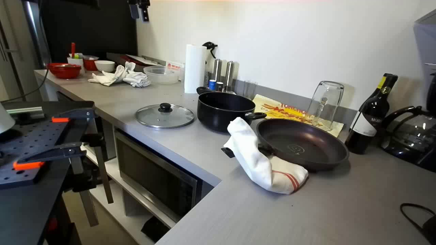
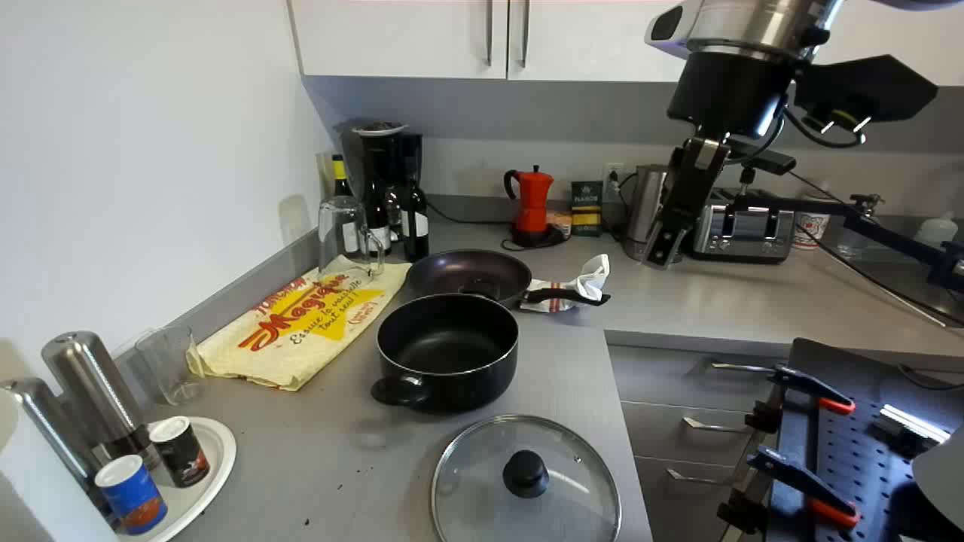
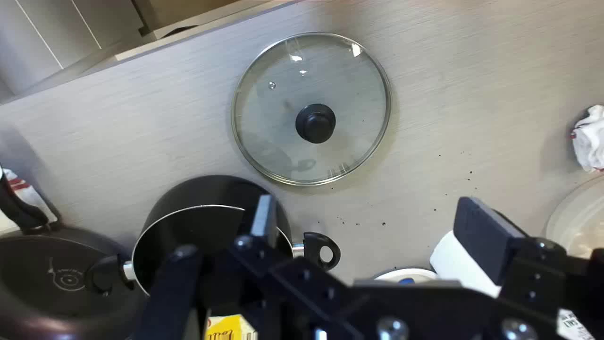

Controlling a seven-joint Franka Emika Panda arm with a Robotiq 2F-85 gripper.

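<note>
My gripper stands open, its two fingers wide apart with nothing between them. In the wrist view a glass lid (image 3: 272,122) with a black knob lies flat on the counter beyond the fingertips. The black pot (image 3: 226,192), uncovered and empty, is partly hidden behind the left finger. From the second exterior view, the gripper (image 2: 664,245) hangs in the air at upper right, and the lid (image 2: 569,479) rests close to the pot (image 2: 452,384). A dark frying pan (image 2: 461,271) sits behind the pot, a white cloth (image 2: 592,278) by its handle.
Along the wall are a yellow towel (image 1: 267,107), an upturned glass mug (image 1: 327,96), a wine bottle (image 1: 363,126) and a paper towel roll (image 1: 194,69). Bowls and crumpled cloths (image 1: 118,77) occupy the far end. Bare counter surrounds most of the lid.
</note>
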